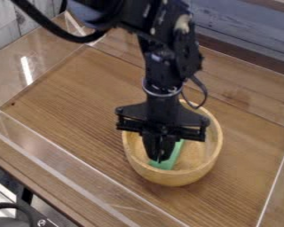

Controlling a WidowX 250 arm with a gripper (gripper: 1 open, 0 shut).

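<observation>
My black gripper (159, 133) reaches down into a light wooden bowl (169, 173) at the centre right of the table. A green block (163, 158) lies inside the bowl, partly hidden under the gripper's fingers. Whether the fingers are touching or closing on the block is hard to tell.
The wooden table (74, 115) is clear to the left and right of the bowl. A grey ledge runs along the back, and the table's near edge is at the lower left, with dark cables beyond it.
</observation>
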